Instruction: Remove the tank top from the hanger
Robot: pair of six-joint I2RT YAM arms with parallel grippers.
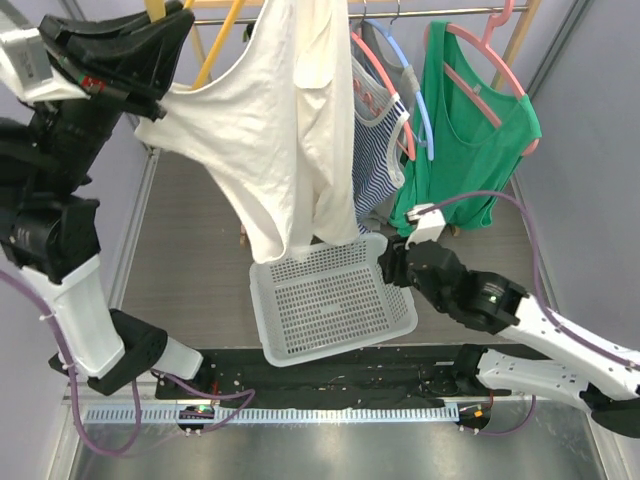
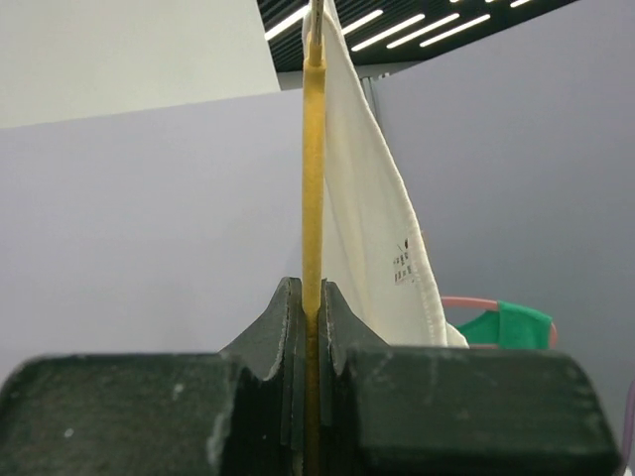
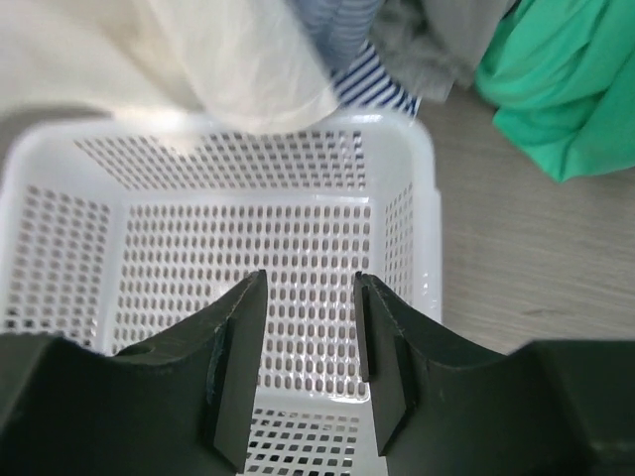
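Observation:
A white tank top [image 1: 255,125] hangs long at the upper middle of the top view, its lower end just over the basket. The yellow hanger [image 2: 313,178] runs upright between the fingers of my left gripper, which is shut on it. White cloth drapes from the hanger's upper part in the left wrist view. High at the top left, the left gripper [image 1: 165,50] holds the hanger close to the camera. My right gripper is open above the basket [image 3: 427,238], with nothing between its fingers.
Striped [image 1: 375,150] and green [image 1: 475,130] tank tops hang on pink hangers to the right, with a grey one on a blue hanger [image 1: 415,95] between. All are below the metal rail [image 1: 450,13]. Bare floor [image 1: 185,260] lies left of the basket.

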